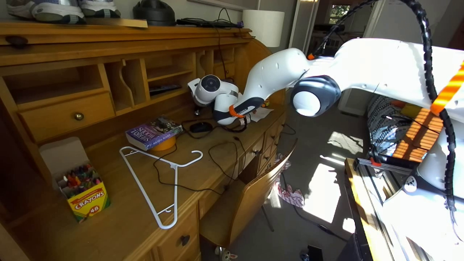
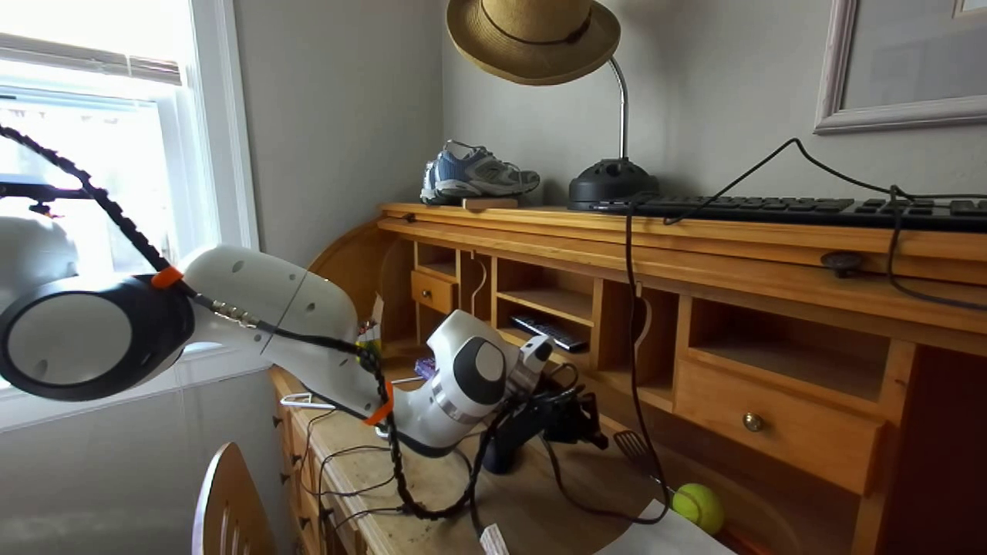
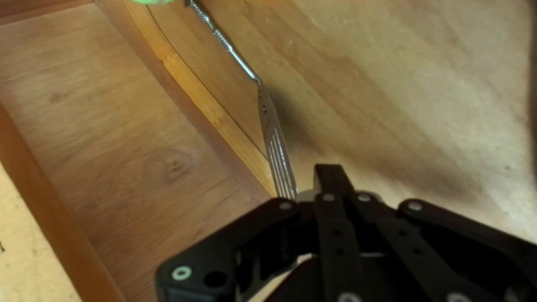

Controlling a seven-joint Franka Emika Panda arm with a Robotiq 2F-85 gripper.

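Observation:
In the wrist view a metal slotted spatula leans along the curved wooden edge, its handle running to the upper left. My gripper is shut with its black fingers together. The spatula's slotted head is outside them, on their left; its lower end is hidden behind the gripper. Exterior view 2 has the black gripper low over the back of the desk, with the spatula just beyond it. From exterior view 1 the fingers cannot be seen behind the white arm.
A tennis ball rests by the spatula's handle. Black cables loop over the desk, near white paper. Cubbyholes and a drawer rise behind. Farther along are a book, a hanger and a crayon box.

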